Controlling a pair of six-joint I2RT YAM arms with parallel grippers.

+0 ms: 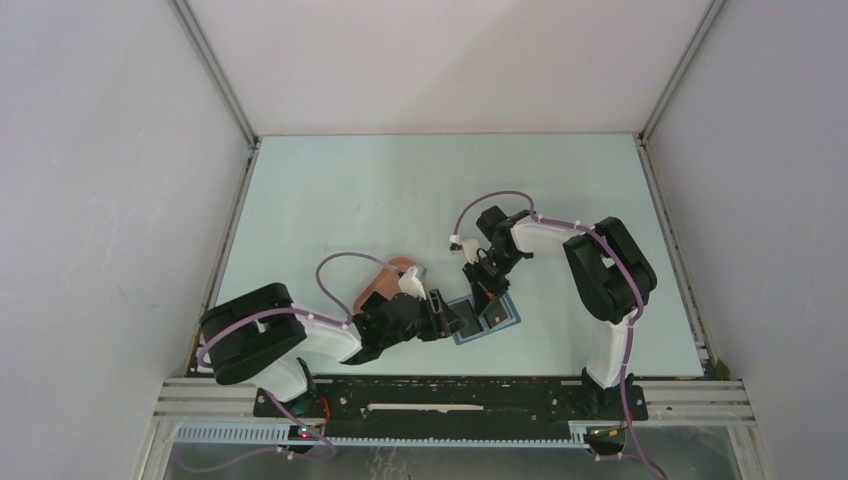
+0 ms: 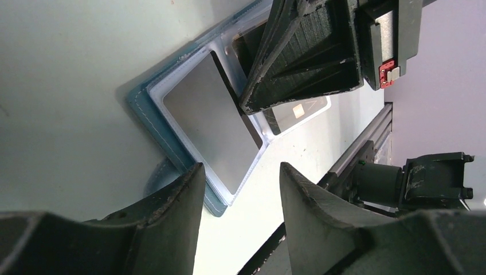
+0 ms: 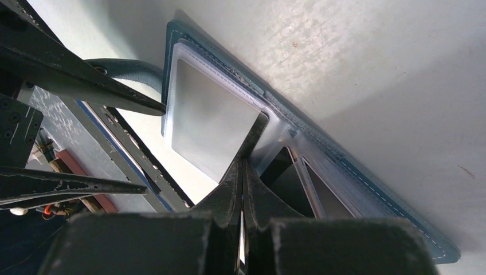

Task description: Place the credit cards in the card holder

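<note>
The card holder (image 2: pixel 212 126), blue-edged with clear sleeves, lies open on the table. In the right wrist view one sleeve (image 3: pixel 212 114) looks grey, with a dark card edge (image 3: pixel 252 134) along its side. My right gripper is shut at that edge on what appears to be a dark card, its tips inside the holder's area. My left gripper stands open at the holder's near end, its fingers apart on either side of that end, low over the table.
A brown tray (image 1: pixel 393 270) lies left of the holder, partly under my left arm. The back of the table (image 1: pixel 380 180) is clear. The front edge is close below the holder.
</note>
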